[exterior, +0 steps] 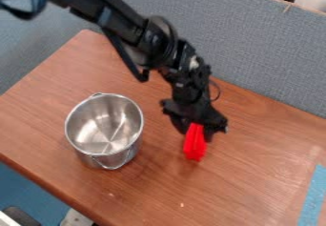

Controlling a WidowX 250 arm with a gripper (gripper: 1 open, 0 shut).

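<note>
The black arm reaches down from the top left to my gripper [197, 125], which sits over a red object [195, 145] on the wooden table [261, 163]. The gripper hides the back part of the red object, and whether the fingers hold it cannot be made out. A steel pot [105, 133] with wire handles stands to the left of the gripper.
A grey padded wall [254, 49] runs along the back of the table. A blue strip [311, 196] lies at the right edge. The front and right of the table are mostly clear.
</note>
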